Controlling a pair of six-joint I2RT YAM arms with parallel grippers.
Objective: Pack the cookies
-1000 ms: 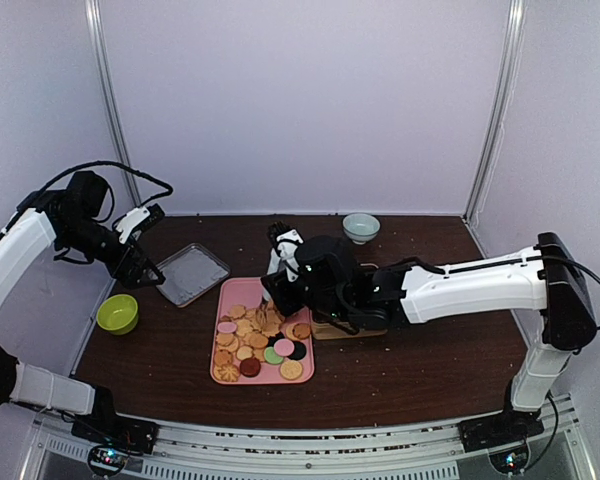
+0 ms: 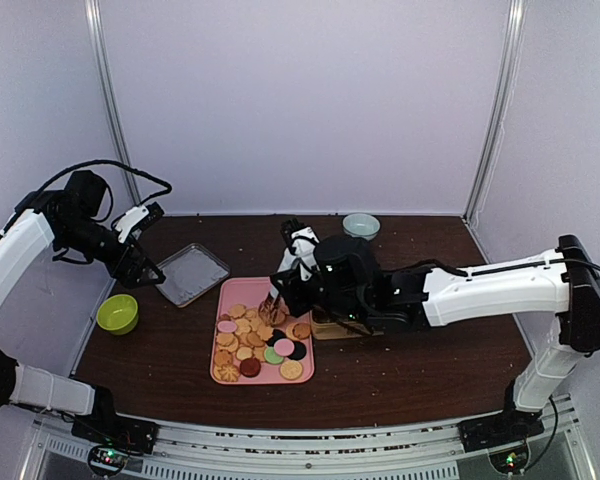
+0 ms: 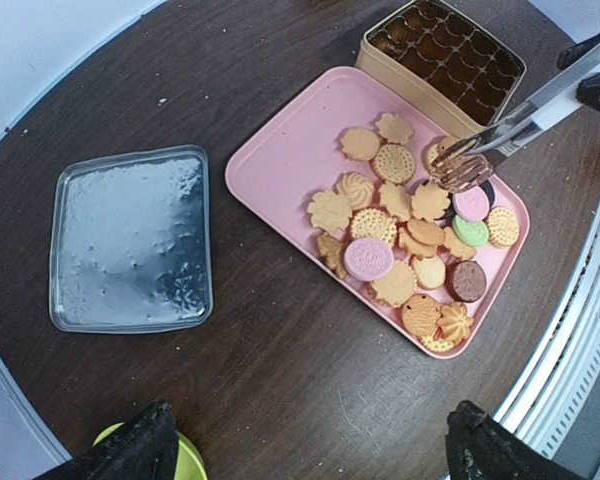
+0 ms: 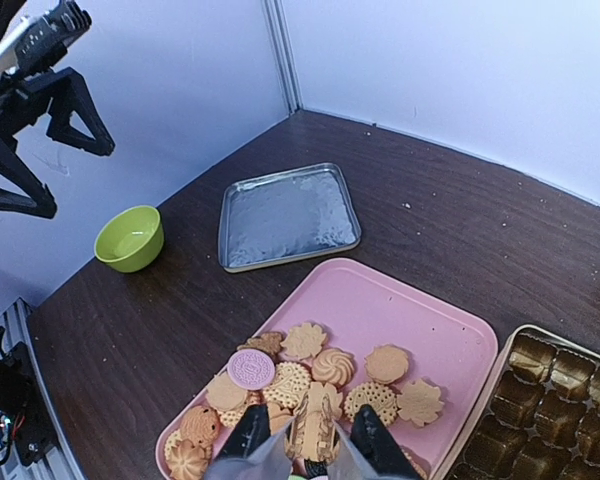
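Observation:
A pink tray (image 2: 230,373) holds several assorted cookies. My right gripper is shut on a tan cookie, raised over the tray's right part; in the left wrist view it shows beside the compartment box. That box (image 3: 445,60), a cream container with an empty-looking brown gridded insert (image 4: 535,400), stands next to the pink tray, partly hidden under the right arm in the top view. My left gripper (image 2: 140,268) hangs open at the left, above the table, with nothing between its fingers.
A clear lidlike tray (image 2: 192,273) lies at the back left. A green bowl (image 2: 117,314) stands at the left edge and a pale bowl (image 2: 361,225) at the back right. The table's front is clear.
My right arm has shifted a little to the right and up, away from the cookies beneath. The left arm has not moved.

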